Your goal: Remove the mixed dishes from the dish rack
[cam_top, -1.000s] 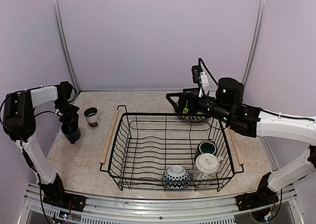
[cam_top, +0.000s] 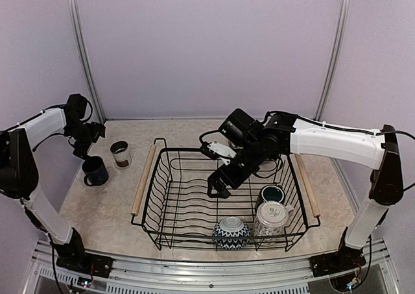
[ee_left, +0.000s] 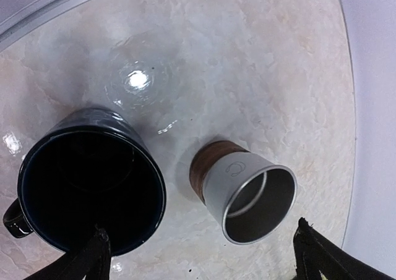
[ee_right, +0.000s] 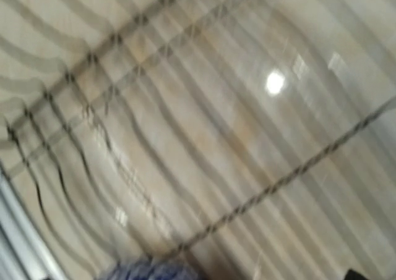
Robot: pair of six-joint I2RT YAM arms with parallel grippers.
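Note:
In the black wire rack (cam_top: pixel 188 202) a blue-and-white patterned bowl (cam_top: pixel 231 233) lies upside down at the front. To its right are an upturned pale patterned mug (cam_top: pixel 271 217) and a dark green mug (cam_top: pixel 271 193). My right gripper (cam_top: pixel 219 187), open and empty, hangs over the rack's middle, behind the bowl; the blurred right wrist view catches the bowl's edge (ee_right: pixel 148 271). On the counter at left stand a dark blue mug (cam_top: pixel 95 171) and a white-and-brown cup (cam_top: pixel 120 154), both upright. Above and behind that mug, my left gripper (cam_top: pixel 89 145) is open and empty.
Wooden handles (cam_top: pixel 144 180) run along the rack's sides. At the rack's back right, my right arm mostly hides a dark dish. Counter (cam_top: pixel 100 222) in front of the blue mug is bare, and the rack's left half is empty.
My right gripper has swung left and forward from the rack's back right to over its middle. The left one has risen out of the blue mug, which stays in place.

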